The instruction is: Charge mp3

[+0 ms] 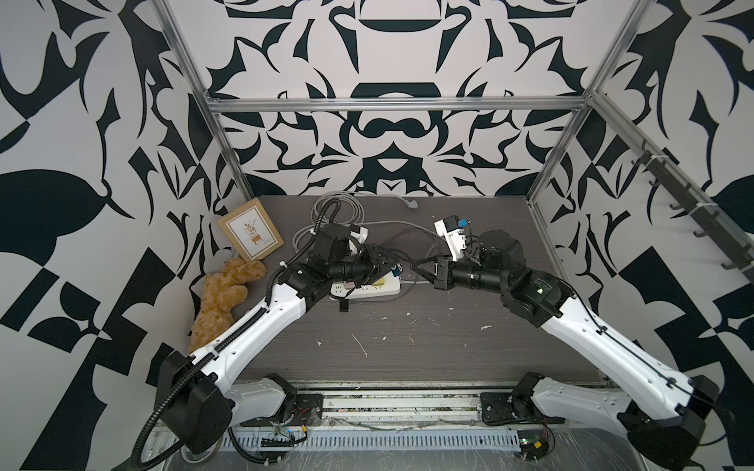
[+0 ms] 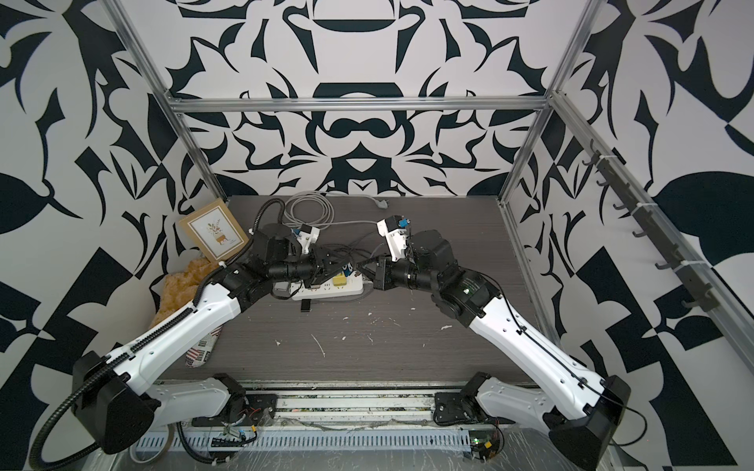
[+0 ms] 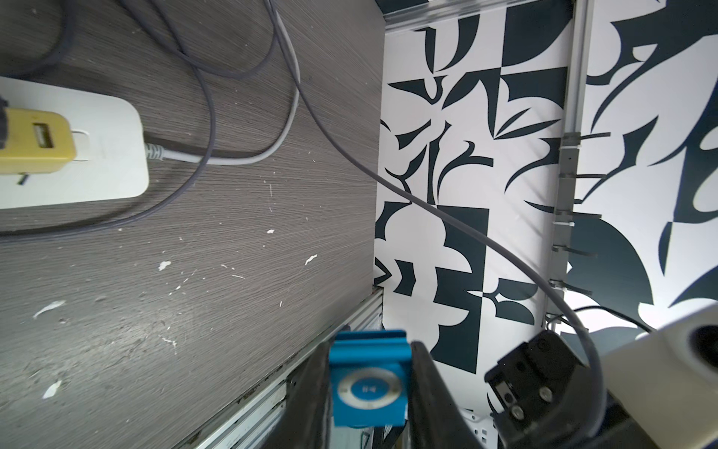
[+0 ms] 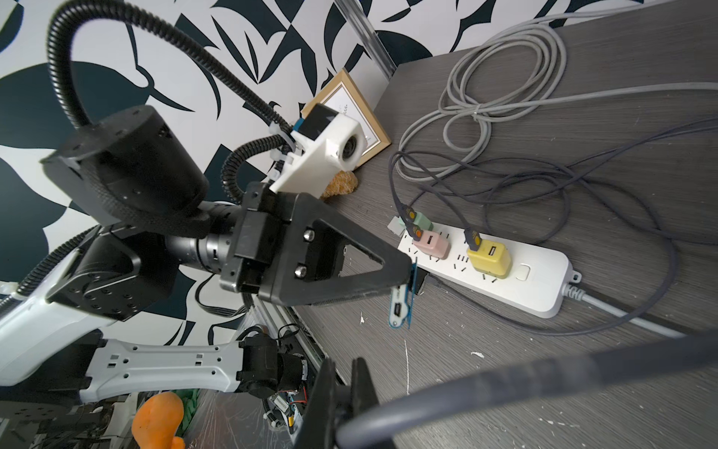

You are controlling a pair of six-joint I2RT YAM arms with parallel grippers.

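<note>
A small blue mp3 player [image 3: 371, 393] with a white control ring is clamped in my left gripper. From the right wrist view, the player [image 4: 401, 305] hangs from that gripper's tip, its narrow end with a small dark port facing the camera. My right gripper is shut on a dark grey cable [image 4: 538, 381]; the plug end is hidden at the fingers. Both grippers face each other above the table, with only a small gap between the left [image 1: 396, 268] and right [image 1: 414, 267] in the top left view.
A white power strip [image 4: 546, 286] lies below, bearing yellow [image 4: 490, 258], pink [image 4: 431, 243] and green [image 4: 421, 220] adapters with dark cables. Coiled grey cord [image 1: 357, 205] lies behind. A picture frame [image 1: 251, 229] and plush toy [image 1: 221, 294] stand left; the front table is clear.
</note>
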